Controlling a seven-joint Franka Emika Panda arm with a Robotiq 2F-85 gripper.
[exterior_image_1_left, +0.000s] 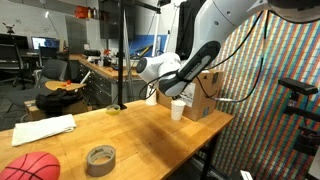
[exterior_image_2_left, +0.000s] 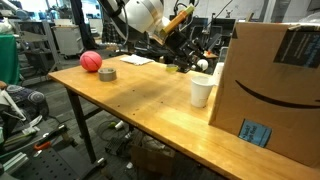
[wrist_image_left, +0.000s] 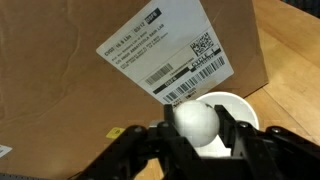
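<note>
A white ball sits between the dark fingers of my gripper, which is shut on it. Beneath it in the wrist view, the rim of a white cup shows, partly covered by the ball. Exterior view 2 has the ball held above the upright cup, with a gap between them. The cup stands near the right end of the table in exterior view 1, below the arm's end. The ball hides much of the cup's inside in the wrist view.
A large cardboard box stands right beside the cup. Another white object is further back. A tape roll, a red ball and a white cloth lie toward the other end. Mid-table is clear.
</note>
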